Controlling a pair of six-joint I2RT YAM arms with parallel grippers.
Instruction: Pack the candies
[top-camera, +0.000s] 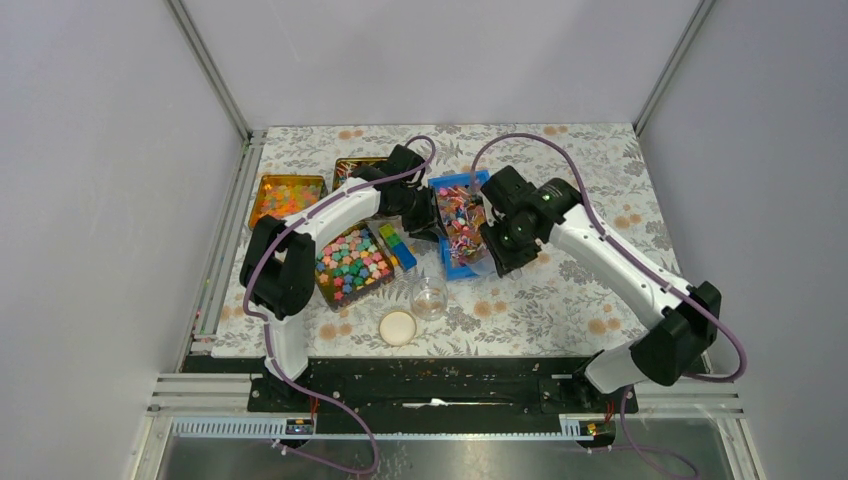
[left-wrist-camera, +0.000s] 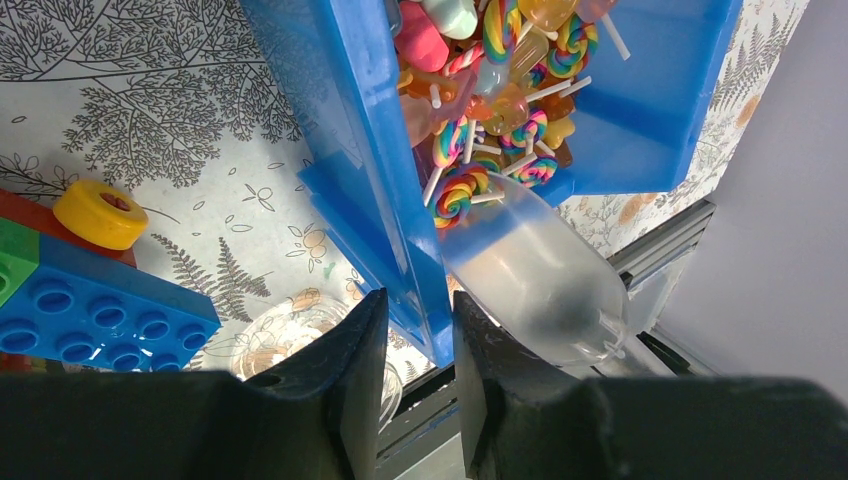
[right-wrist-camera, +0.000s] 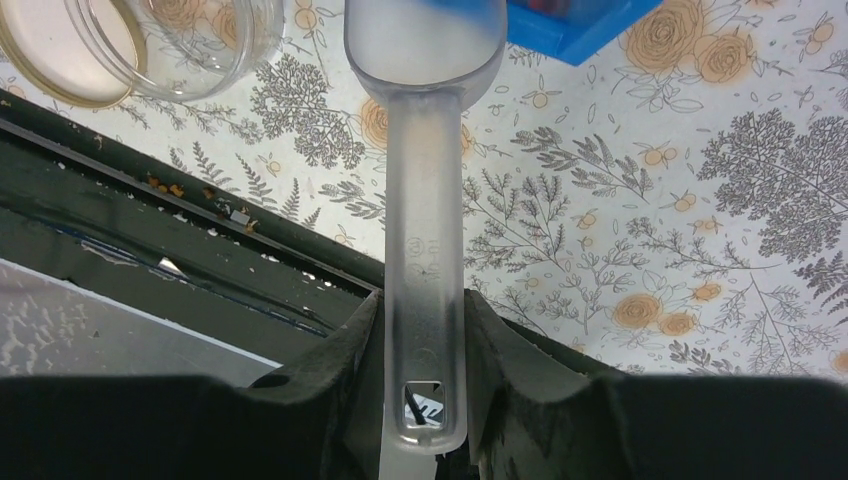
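A blue tray (top-camera: 440, 183) full of candies and lollipops (left-wrist-camera: 460, 195) sits mid-table. My left gripper is shut on the tray's left side wall. My right gripper is shut on the handle of a translucent plastic scoop (right-wrist-camera: 423, 180), whose bowl (left-wrist-camera: 555, 290) is at the tray's near end, beside the candies. An empty clear jar (top-camera: 429, 298) stands in front of the tray, with a cream lid (top-camera: 397, 328) to its left.
Trays of orange candies (top-camera: 287, 195) and coloured star candies (top-camera: 350, 262) lie on the left, another tray behind the left arm. Toy blocks (left-wrist-camera: 110, 310) sit beside the blue tray. The table's right part is clear.
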